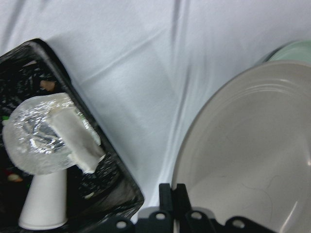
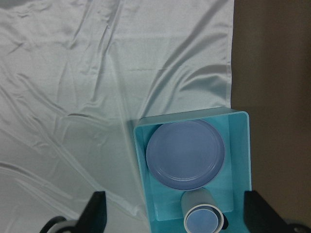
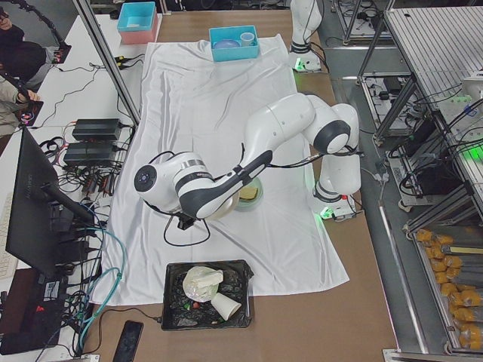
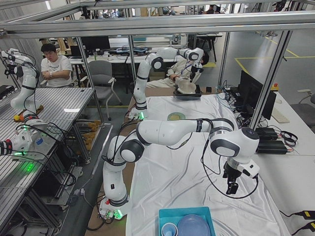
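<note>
A cream plate (image 1: 248,145) is held at its rim by my left gripper, which is shut on it; in the camera left view the arm mostly hides it. The black lined tray (image 3: 173,302) holds a crumpled clear wrapper (image 3: 202,283) and a white cup (image 3: 225,305). A green plate (image 3: 249,202) with a yellow piece on it lies on the cloth, partly hidden. My right gripper stands open above the blue bin (image 2: 240,150), which holds a blue plate (image 2: 184,150) and a mug (image 2: 197,204).
The white cloth (image 3: 196,98) is clear between the green plate and the blue bin. A monitor, cables and boxes crowd one side; the arm bases stand along the other edge.
</note>
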